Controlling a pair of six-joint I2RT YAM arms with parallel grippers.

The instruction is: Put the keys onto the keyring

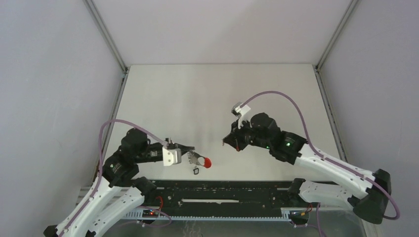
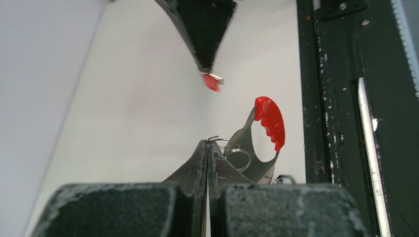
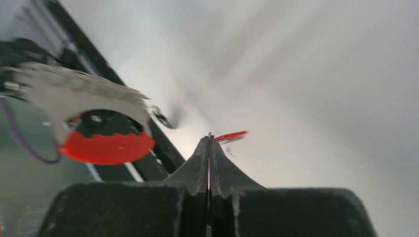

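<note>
My left gripper is shut on a thin wire keyring (image 2: pixel 238 157), pinched at its fingertips. From the ring hangs a flat metal piece with a red grip (image 2: pixel 271 121), like a bottle opener; a small dark metal item (image 2: pixel 284 178) dangles below it. In the top view this red-gripped piece (image 1: pixel 207 162) hangs right of the left gripper (image 1: pixel 192 148). My right gripper is shut on a small red piece with a silvery edge, seen at its tip in the left wrist view too. Whether it is a key I cannot tell. The two grippers are apart.
The white tabletop (image 1: pixel 197 98) is bare behind both arms. Along its front edge runs a dark rail (image 1: pixel 247 191) with a pale strip (image 1: pixel 210 201) on it. Walls (image 1: pixel 49 98) stand on both sides.
</note>
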